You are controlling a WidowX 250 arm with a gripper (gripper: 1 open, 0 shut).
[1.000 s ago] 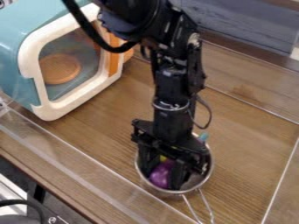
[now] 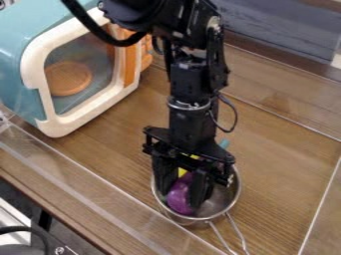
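My black gripper [image 2: 186, 169] reaches down into a metal pot [image 2: 216, 213] with thin wire handles, near the lower middle of the camera view. A purple object [image 2: 178, 198] sits at its fingers inside the pot, with something yellow [image 2: 189, 162] partly hidden behind the gripper. The dark fingers overlap the objects, so what exactly is between them is hard to make out. A small light blue piece shows behind the pot.
A toy oven [image 2: 60, 115] in teal, white and orange stands at the back left with a round brown piece inside. The wooden table [image 2: 280, 169] is clear to the right. A cable lies at the lower left.
The gripper has risen slightly, showing more of the yellow object. The pot has stayed about in place.
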